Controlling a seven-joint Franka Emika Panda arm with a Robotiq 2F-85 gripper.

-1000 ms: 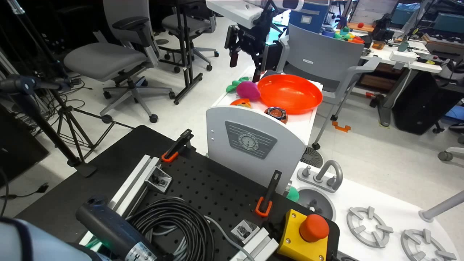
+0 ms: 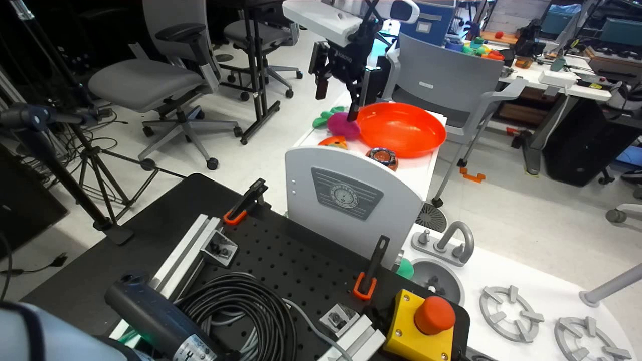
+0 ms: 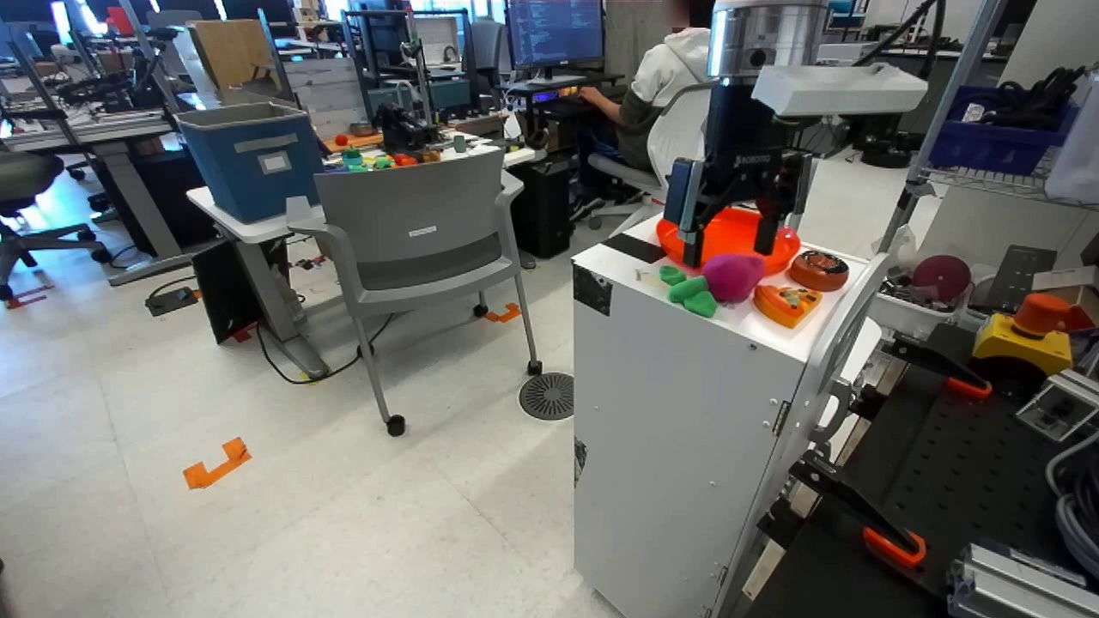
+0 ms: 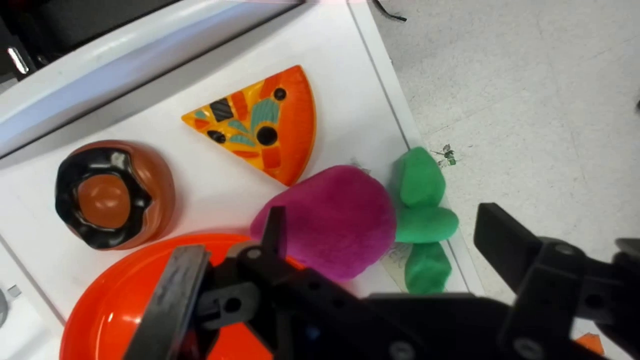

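A plush beet with a magenta body point(image 4: 336, 222) and green leaves point(image 4: 426, 225) lies on a white cabinet top point(image 3: 639, 269). My gripper point(image 3: 729, 243) is above that surface, pointing down, its fingers wide apart and empty. From the wrist, the gripper frames part of the beet; one finger overlaps the magenta body and the other is past the leaves. Against the beet lies the rim of a red-orange dish point(image 2: 400, 123), empty where visible. A toy pizza slice point(image 4: 270, 123) and a chocolate-topped toy donut point(image 4: 114, 195) rest nearby.
An upright grey panel point(image 2: 355, 186) borders the cabinet top on one side. Close to another side stands a grey chair point(image 3: 422, 232). The leaves reach the cabinet's edge, with open floor beyond. A toy sink point(image 2: 436, 280) and burners lie past the panel.
The gripper is slightly lower and a little farther left in exterior view 1. Beet, dish, pizza slice and donut look unmoved.
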